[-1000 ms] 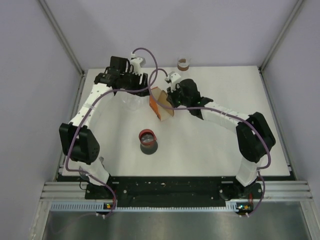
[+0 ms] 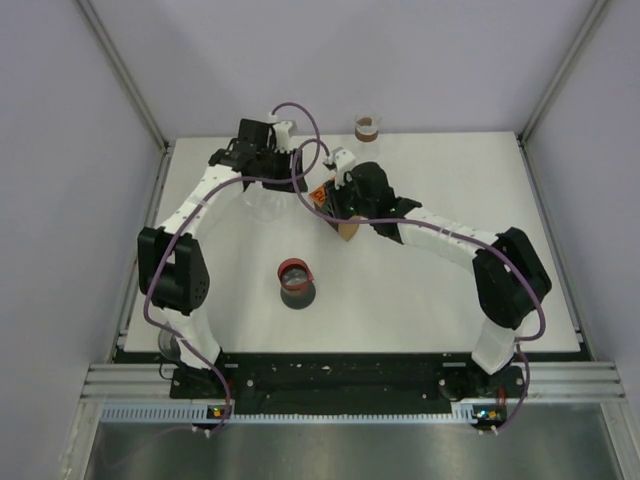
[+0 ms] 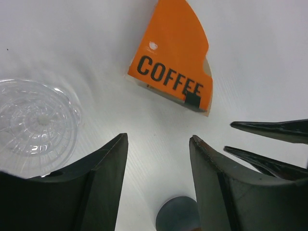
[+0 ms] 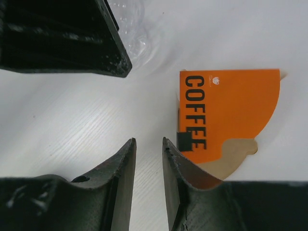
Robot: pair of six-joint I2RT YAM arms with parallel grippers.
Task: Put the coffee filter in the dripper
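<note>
An orange coffee filter pack [image 3: 173, 53] printed COFFEE lies on the table, a brown filter edge [image 4: 231, 159] showing under it. My left gripper hangs left of the pack, fingers apart with nothing between. My right gripper is over the pack's near side, fingers apart and empty. The red-rimmed dripper [image 2: 296, 278] stands nearer the front, left of centre.
A clear round dish [image 3: 36, 127] is left of the pack. A banded glass [image 2: 366, 127] stands at the back. The right side of the table is clear. Both arms crowd together above the pack.
The coffee pack has shifted a little rightward, its orange face now lying more upward. The left arm has moved slightly right; the right gripper has shifted about above the pack.
</note>
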